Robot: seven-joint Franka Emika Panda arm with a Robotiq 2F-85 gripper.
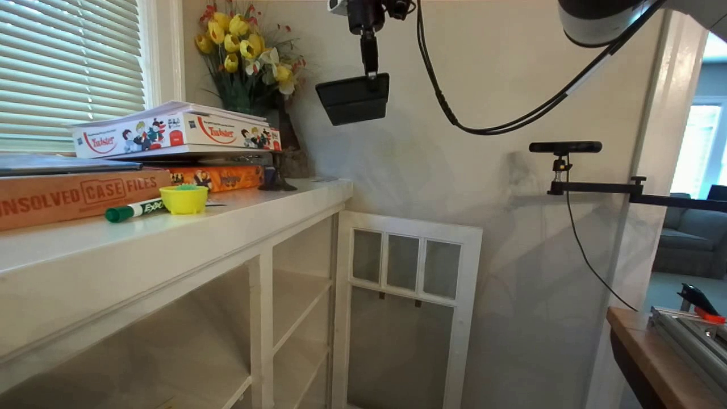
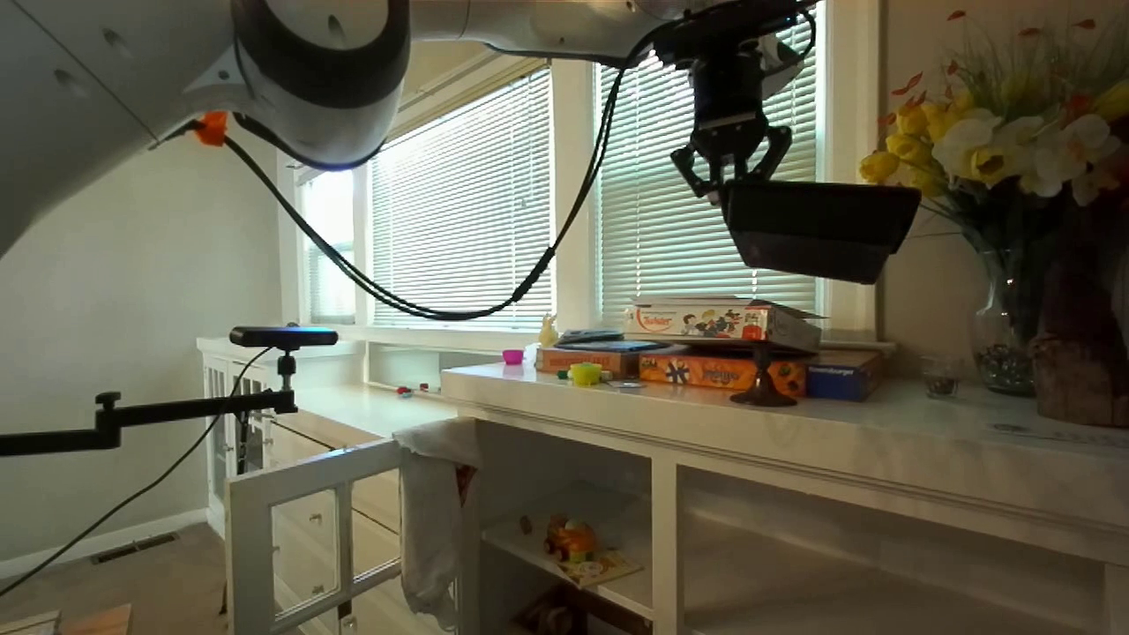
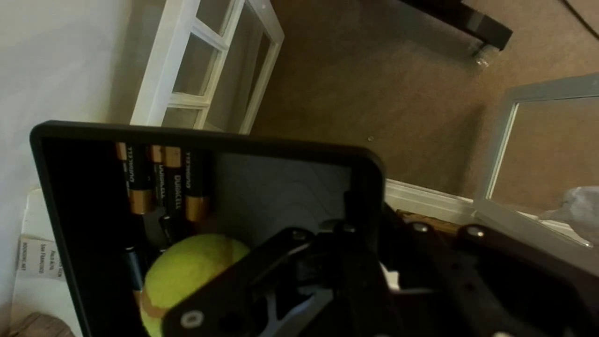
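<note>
A black tray (image 2: 820, 227) hangs in the air above the countertop, with my gripper (image 2: 725, 189) shut on its side wall. In the wrist view the tray (image 3: 208, 135) is seen from above, holding several copper-topped batteries (image 3: 140, 179) and a yellow-green tennis ball (image 3: 193, 267). My fingers (image 3: 359, 281) cover part of the near wall, so the exact contact is hard to see. Exterior view 1 shows the tray (image 1: 351, 100) tilted, its underside partly facing the camera.
Below stands a white counter (image 2: 900, 439) with game boxes (image 2: 725, 317), a yellow cup (image 1: 184, 200) and a green marker (image 1: 129, 210). A flower vase (image 2: 1005, 317) rises at the counter's far end. Open cabinet doors (image 1: 470, 272) stick out below; a camera arm (image 1: 593, 187) extends from the side.
</note>
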